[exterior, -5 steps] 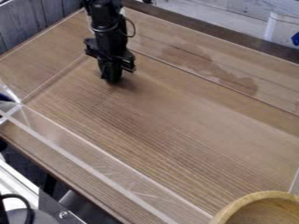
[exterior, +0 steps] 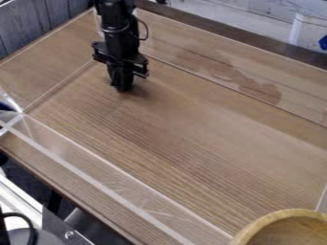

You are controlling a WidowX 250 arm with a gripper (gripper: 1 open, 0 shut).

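My black gripper [exterior: 122, 80] hangs down from the top left onto the wooden tabletop [exterior: 192, 134], its fingertips at or just above the surface in the upper left part of the table. It looks shut; the fingers are dark and small, and nothing can be made out between them.
A round wooden bowl [exterior: 281, 230] sits at the bottom right corner, partly out of frame. Most of the tabletop is clear. Clear strips run along the table's lower left edge, and a white panel stands beyond the back right.
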